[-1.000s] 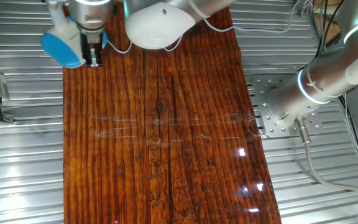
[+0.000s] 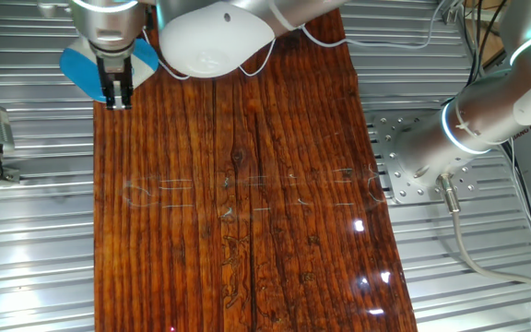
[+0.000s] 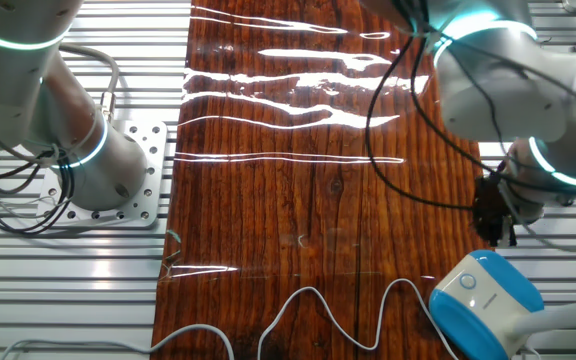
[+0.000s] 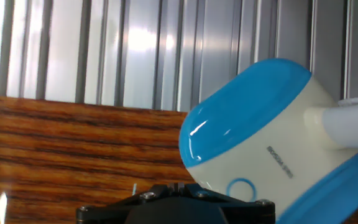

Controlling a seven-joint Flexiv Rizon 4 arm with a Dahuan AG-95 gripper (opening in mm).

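Observation:
My gripper (image 2: 116,100) hangs near the board's far left corner in exterior view 1, just in front of a blue-and-white device (image 2: 80,71). Its dark fingers look drawn together, with nothing seen between them. In the wrist view the device (image 4: 277,146) shows its white middle, blue ends, a blue ring and a pale stem, lying right of and beyond the gripper. Exterior view 2 has the device (image 3: 470,281) on the board's edge, close beside the gripper (image 3: 503,243). Contact between them cannot be made out.
A glossy wooden board (image 2: 169,249) covers the middle and is mostly clear, under what looks like transparent film. The device's white cord (image 3: 313,292) winds across it. Ribbed metal (image 2: 26,249) flanks the board. My arm's base (image 2: 436,148) stands at the right, a metal fixture at the left.
In exterior view 1 my gripper has moved left and slightly toward the near side, now covering more of the device's middle. The device itself has stayed put.

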